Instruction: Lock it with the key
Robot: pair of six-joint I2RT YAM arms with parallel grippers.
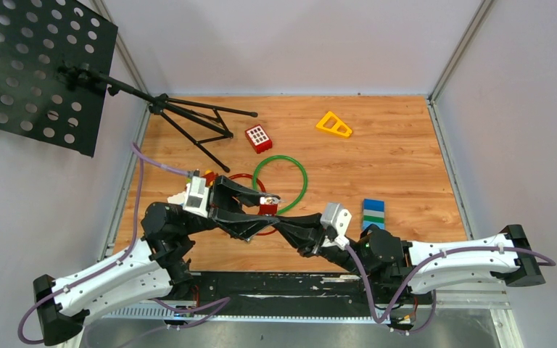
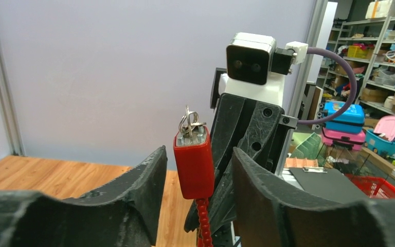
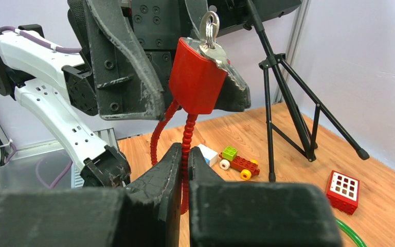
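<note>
A red lock body (image 3: pixel 198 77) stands upright with a silver top. On it stands a key ring (image 3: pixel 209 25), and a key (image 3: pixel 229 67) juts over the side; whether one is in the keyhole I cannot tell. My left gripper is part open, its fingers on either side of the lock, with a gap visible on the left wrist view's left side. My right gripper is shut on the lock's red cable (image 3: pixel 189 131), below the lock body. From above, the lock (image 1: pixel 267 209) shows where both grippers meet, their fingers partly overlapping.
A black stand (image 1: pixel 163 105) occupies the back left. Around it lie a red block (image 1: pixel 259 138), a green ring (image 1: pixel 304 181) and a toy car (image 3: pixel 240 165). A yellow triangle (image 1: pixel 333 125) and striped blocks (image 1: pixel 373 213) are farther right. The table's right side is mostly free.
</note>
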